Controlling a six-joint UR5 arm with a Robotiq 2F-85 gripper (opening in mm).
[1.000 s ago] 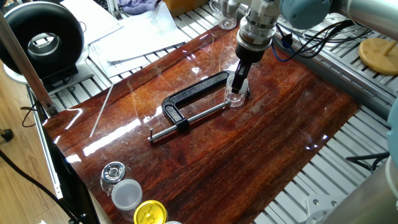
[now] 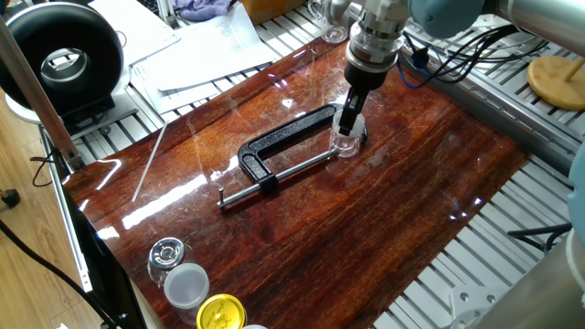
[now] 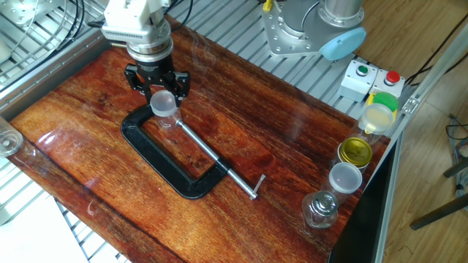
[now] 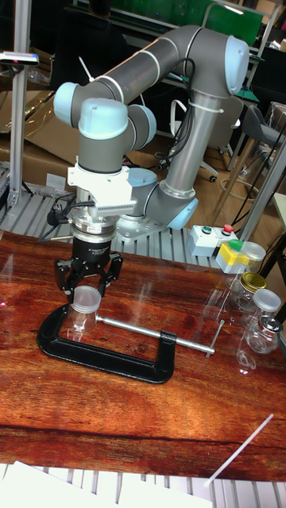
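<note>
A small clear jar with a frosted white lid (image 3: 164, 103) stands upright on the wooden tabletop, at the far end of a black C-clamp (image 3: 162, 164). The clamp lies flat, and the end of its silver screw (image 3: 212, 153) comes up close to the jar; contact cannot be made out. Over the jar, my gripper (image 4: 87, 289) points downward with its black fingers (image 4: 64, 275) spread apart, one to each side of the lid. From the side in exterior view 1, the near finger (image 2: 349, 114) covers part of the lid. No grip on the jar shows.
Several lidded jars line one table edge, including a silver-lidded jar (image 2: 167, 253), a white-lidded jar (image 2: 186, 286) and a yellow-lidded jar (image 2: 221, 313). A glass mug (image 2: 335, 27) stands by the back corner. Much of the tabletop (image 2: 366, 238) is bare.
The arm has shifted very slightly leftward in exterior view 1, its fingers still over the jar. The jar and clamp have not visibly moved.
</note>
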